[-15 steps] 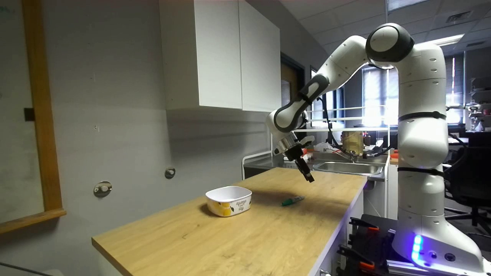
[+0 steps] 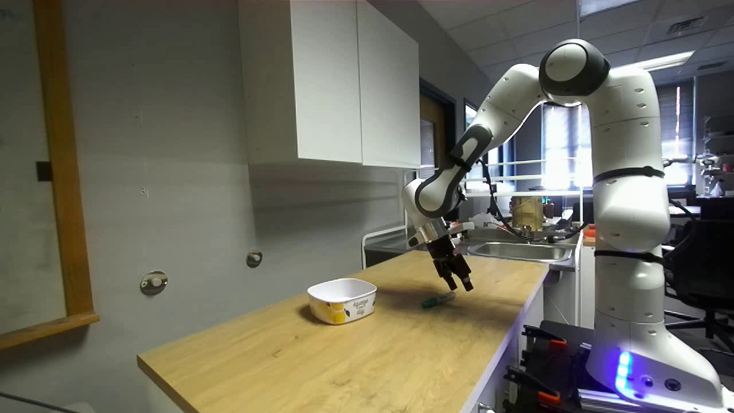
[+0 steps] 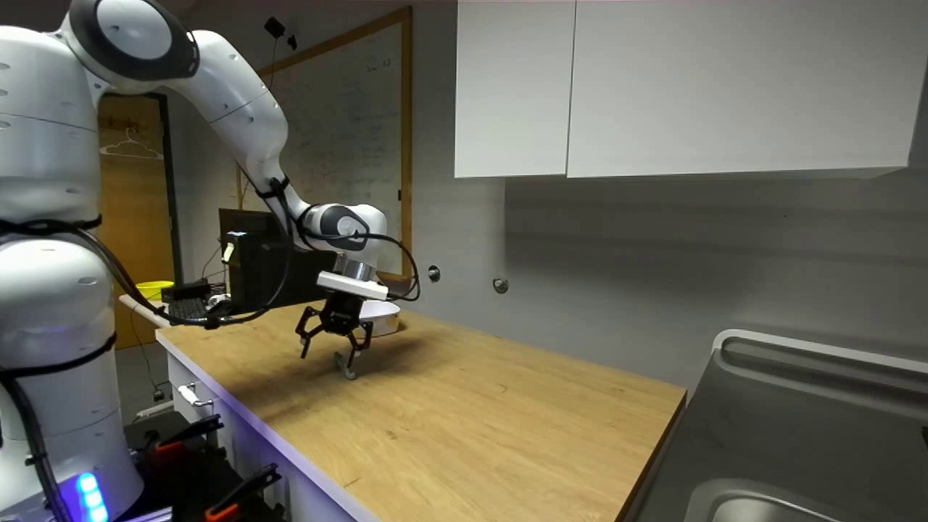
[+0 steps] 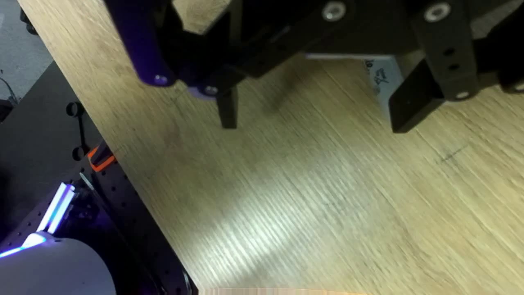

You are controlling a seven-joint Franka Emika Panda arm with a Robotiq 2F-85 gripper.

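A marker with a green cap [image 2: 434, 300] lies on the wooden counter. My gripper [image 2: 460, 285] hangs just above and beside its far end, tilted downward. Its fingers are spread with nothing between them, as the wrist view also shows around the gripper. A pale surface with dark print [image 4: 384, 78] appears behind one finger there, mostly hidden; I cannot tell for sure what it is. In the second exterior view the gripper [image 3: 328, 358] stands open low over the counter. A white bowl with lemon print [image 2: 342, 303] sits to the left of the marker.
The wooden counter [image 2: 385, 351] has wide clear room in front and to the sides. White wall cabinets [image 2: 328, 82] hang above its back. A sink [image 2: 519, 251] lies beyond the far end. Clamps [image 2: 543, 334] stand beside the robot base.
My gripper has come down closer to the counter and turned, so both spread fingers now show apart. The marker and bowl have not visibly moved.
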